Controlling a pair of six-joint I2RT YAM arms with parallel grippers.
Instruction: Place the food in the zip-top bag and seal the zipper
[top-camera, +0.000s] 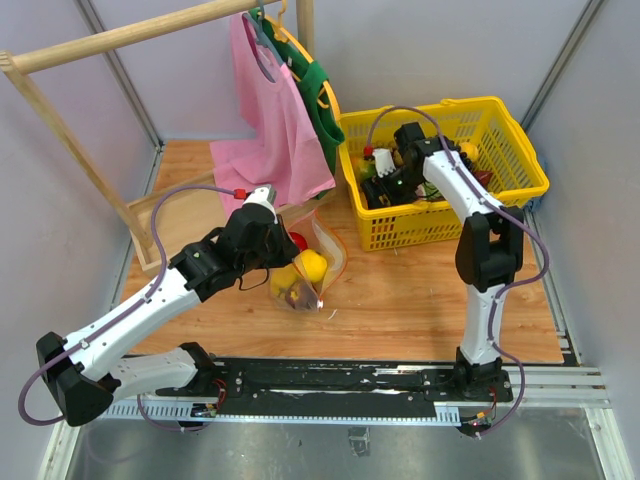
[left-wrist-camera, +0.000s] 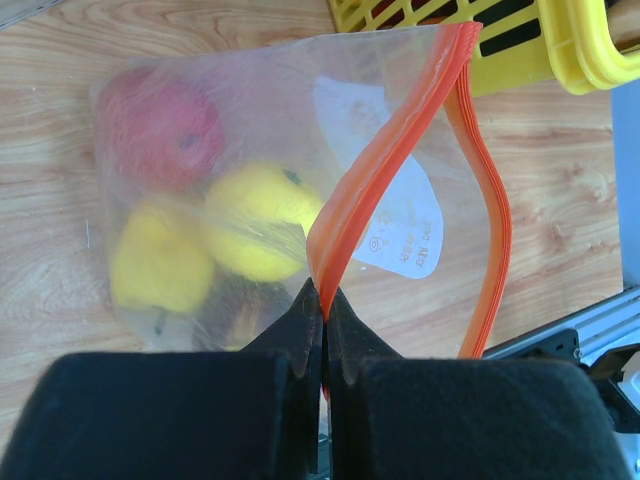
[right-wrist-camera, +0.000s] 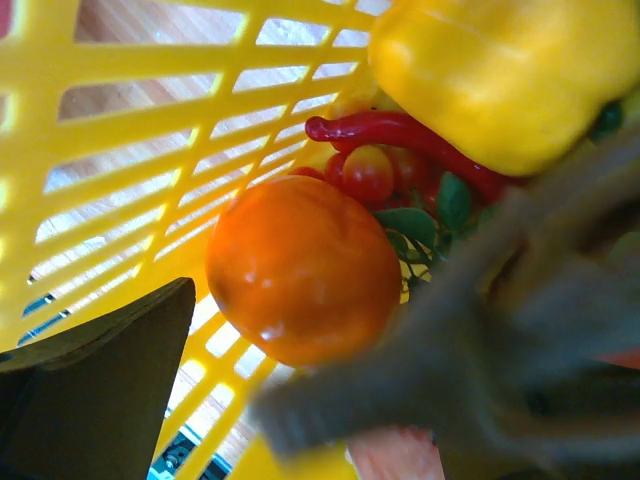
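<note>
A clear zip top bag (top-camera: 329, 240) with an orange zip rim stands on the wooden table, holding a red item (left-wrist-camera: 162, 128) and yellow items (left-wrist-camera: 262, 222). My left gripper is shut on the bag's orange rim, whose mouth gapes to the right in the left wrist view. Inside the yellow basket (top-camera: 412, 233), my right gripper (top-camera: 374, 188) reaches down at the left side. One dark finger (right-wrist-camera: 130, 370) shows beside an orange round food item (right-wrist-camera: 305, 272), not touching it. The fingers stand open. A blurred grey-brown thing (right-wrist-camera: 400, 385) obscures the other finger.
A yellow pepper (right-wrist-camera: 490, 70), a red chili (right-wrist-camera: 385, 130) and small red tomatoes (right-wrist-camera: 368, 175) lie around the orange item. The slatted basket wall is close to the right gripper. Behind the bag hang pink cloth (top-camera: 270, 110) and a wooden rack (top-camera: 130, 35). Table front right is clear.
</note>
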